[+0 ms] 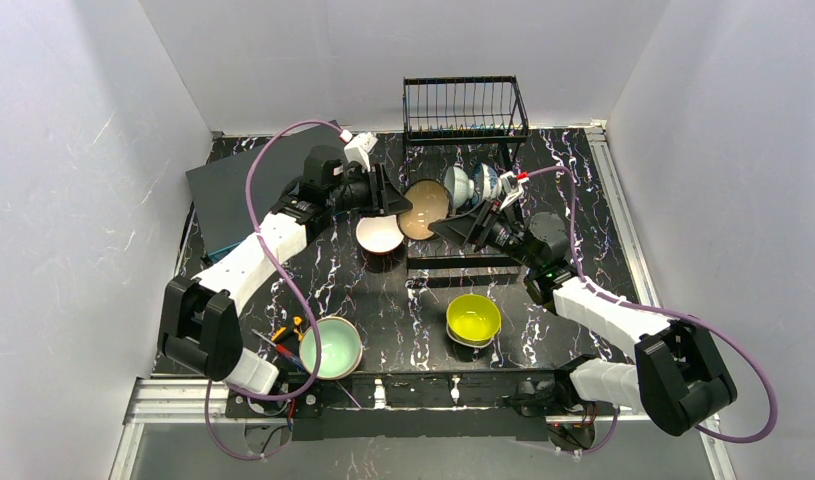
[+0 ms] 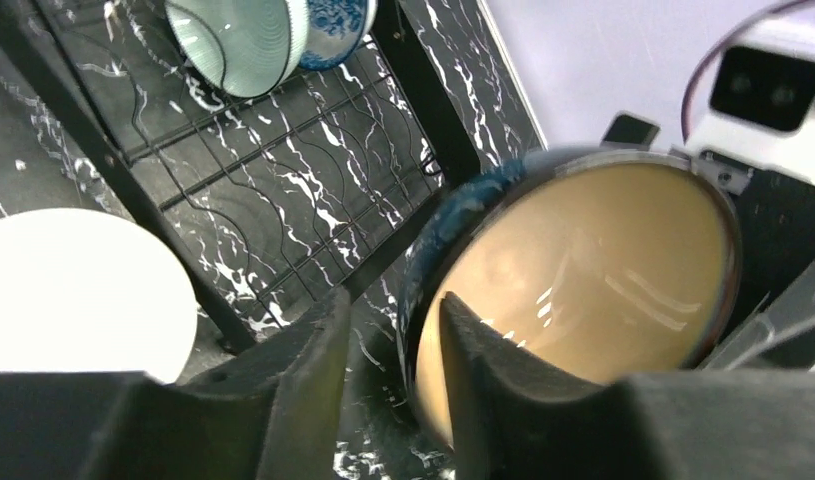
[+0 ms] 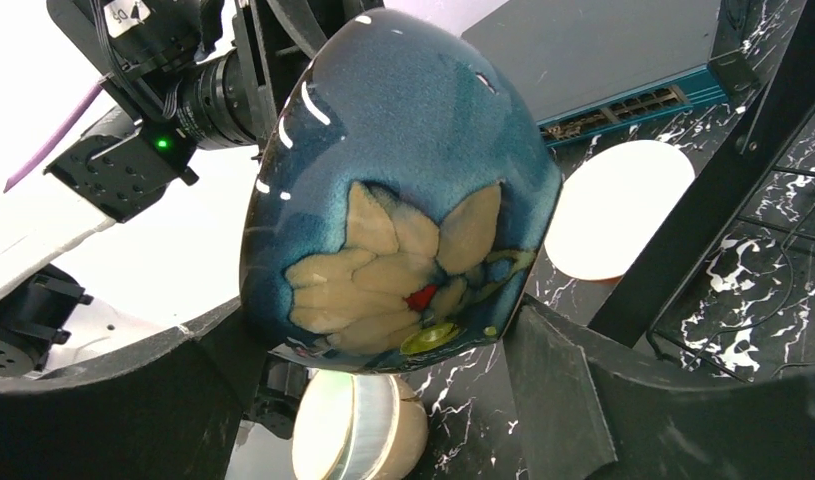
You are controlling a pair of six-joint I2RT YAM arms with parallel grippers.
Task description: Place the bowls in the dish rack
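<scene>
A dark blue bowl with a tan inside is held up between my two arms at the left side of the black dish rack. My left gripper is open, its fingers apart on either side of the bowl's rim. Across the bowl's flowered outside, my right gripper is part open, a finger against each side. A pale green bowl and a blue-patterned bowl stand tilted in the rack. A white-lined bowl sits left of it.
In front of the rack stands a yellow-green bowl stacked on a paler one. A mint bowl lies at front left, beside several tools. A dark grey panel fills the back left. The front middle of the counter is clear.
</scene>
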